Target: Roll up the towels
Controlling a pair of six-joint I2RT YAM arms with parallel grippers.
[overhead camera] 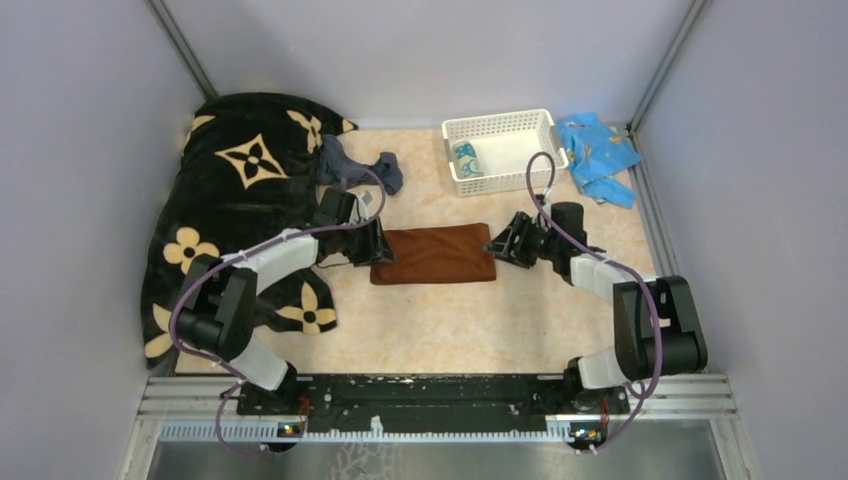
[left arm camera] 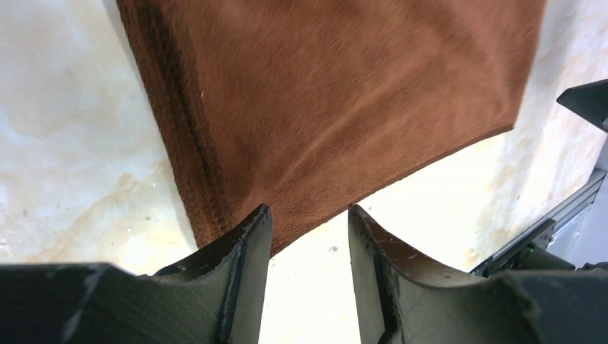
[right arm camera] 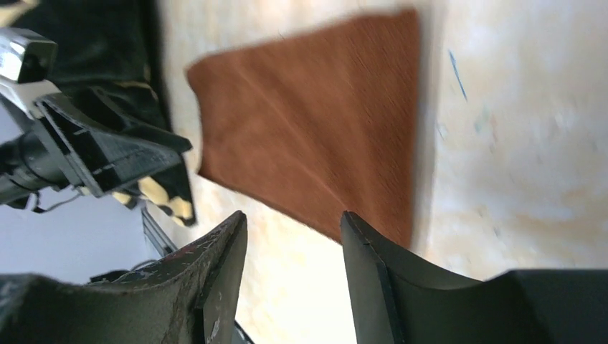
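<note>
A brown towel point(overhead camera: 432, 258) lies as a flat folded rectangle mid-table, with a doubled edge at one end in the left wrist view point(left arm camera: 179, 129). My left gripper point(overhead camera: 378, 252) is over the towel's left end; in its wrist view the fingers point(left arm camera: 244, 265) stand apart with nothing between them. My right gripper point(overhead camera: 508, 243) is at the right end, its fingers point(right arm camera: 366, 265) also apart and empty.
A white basket point(overhead camera: 505, 180) with a patterned item stands behind. Blue cloth point(overhead camera: 595, 155) lies back right, grey cloth point(overhead camera: 360, 165) back left. A black floral blanket point(overhead camera: 225, 170) covers the left side. The front middle is clear.
</note>
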